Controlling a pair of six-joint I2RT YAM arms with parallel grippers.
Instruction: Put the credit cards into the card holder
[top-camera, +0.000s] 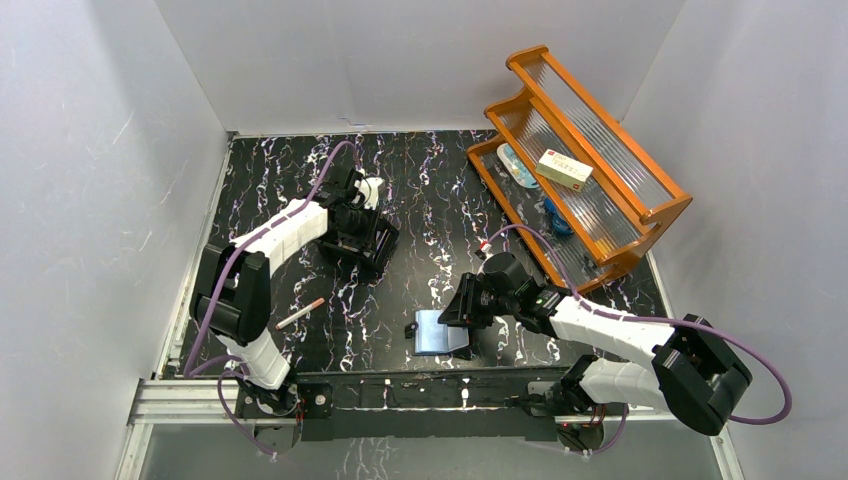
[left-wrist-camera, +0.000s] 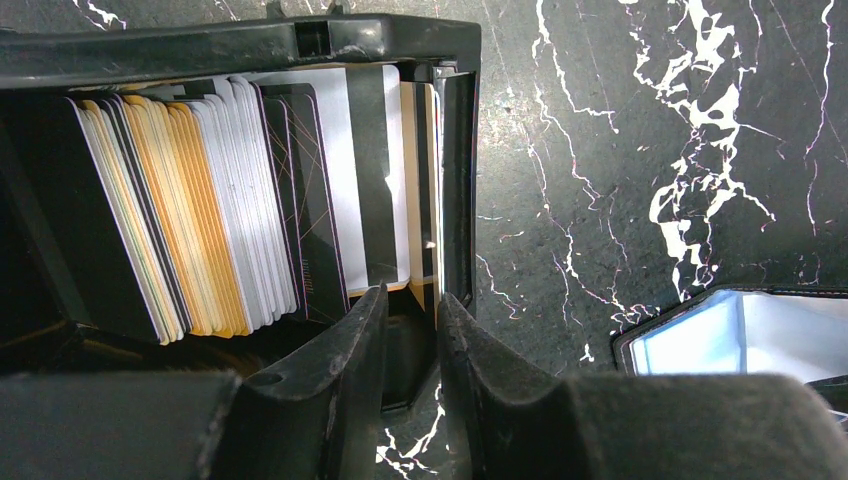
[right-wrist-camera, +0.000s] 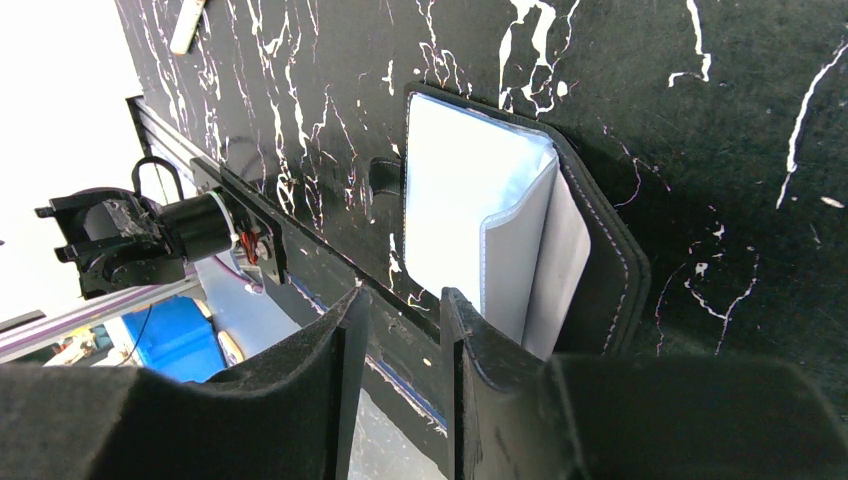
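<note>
The credit cards (left-wrist-camera: 232, 200) stand on edge in a row inside a black box (left-wrist-camera: 385, 38), in white, yellow and dark colours. My left gripper is part open at the box's right end, its fingertips close to the lower ends of the tan and dark cards (left-wrist-camera: 418, 180) there. Whether the fingers touch any card cannot be told. The card holder (right-wrist-camera: 455, 190), black with pale clear sleeves, lies opened on the table. Over its near edge my right gripper is part open, and nothing shows between its fingertips. One sleeve (right-wrist-camera: 520, 255) stands folded up.
A wooden rack (top-camera: 600, 165) with ribbed clear panels fills the back right, a small box (top-camera: 564, 170) on it. Near the left front lies a pale stick-like thing (top-camera: 300, 313). Bare dark marbled table (top-camera: 425, 265) separates the black box from the holder.
</note>
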